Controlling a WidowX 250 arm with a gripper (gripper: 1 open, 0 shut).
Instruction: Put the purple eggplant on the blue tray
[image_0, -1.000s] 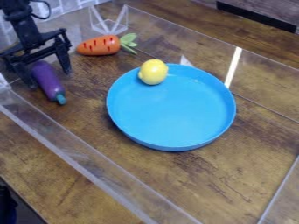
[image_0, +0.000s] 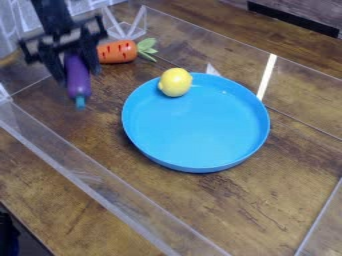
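Held in my gripper (image_0: 72, 62) at the upper left is the purple eggplant (image_0: 78, 78), its teal end (image_0: 80, 102) hanging downward. The black fingers are blurred, and they cover the upper part of the eggplant. To the right lies the round blue tray (image_0: 195, 130) on the wooden table, its middle bare. A gap of wood separates the eggplant from the tray's left rim.
A yellow ball-like item (image_0: 175, 82) sits at the tray's upper left rim. Behind, near my gripper, lies an orange carrot (image_0: 119, 52) with green leaves. A clear plastic wall (image_0: 100, 200) runs along the left side. Bare wood surrounds the tray's front and right.
My gripper has closed on the eggplant and moved right and up in the view with it. The eggplant now hangs more upright. Tray, yellow item and carrot look unmoved.
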